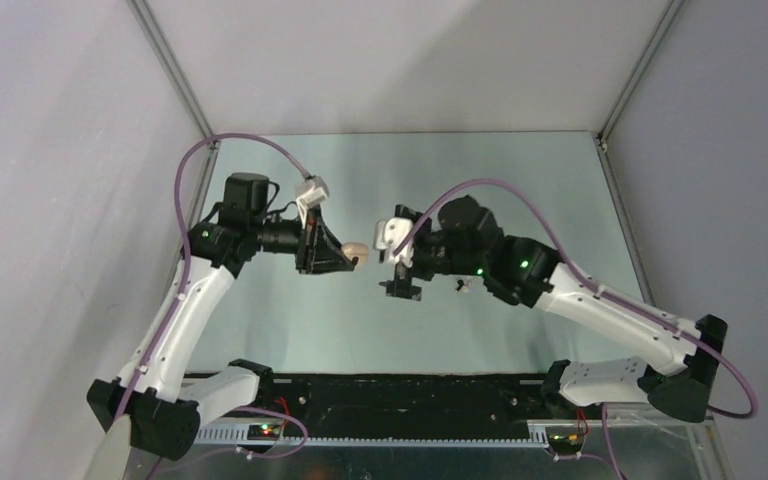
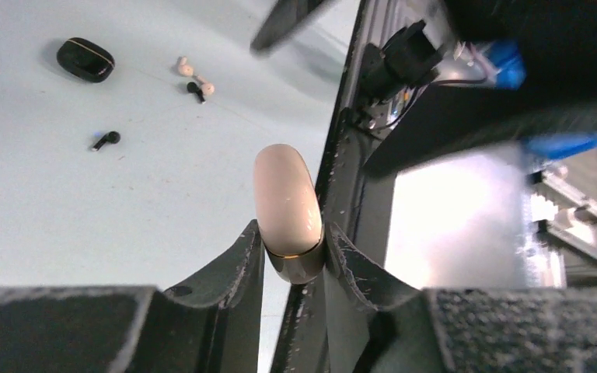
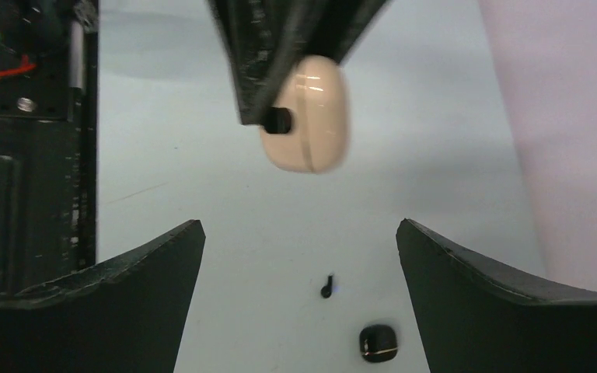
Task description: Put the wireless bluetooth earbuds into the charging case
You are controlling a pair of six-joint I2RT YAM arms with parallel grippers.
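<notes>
A beige charging case is pinched at one end in my left gripper, which is shut on it and holds it clear of the table. Its lid looks closed, with a seam across the body in the right wrist view. To the right in the top view, my right gripper stands wide open and apart from the case, nothing between its fingers. On the table, two beige earbuds lie close to a black earbud. Another black earbud rests alone, and a black charging case lies beyond it.
Most of the pale table is bare. Its front edge meets a dark base, and white walls close off the back and sides. My two grippers face each other closely above the table's middle.
</notes>
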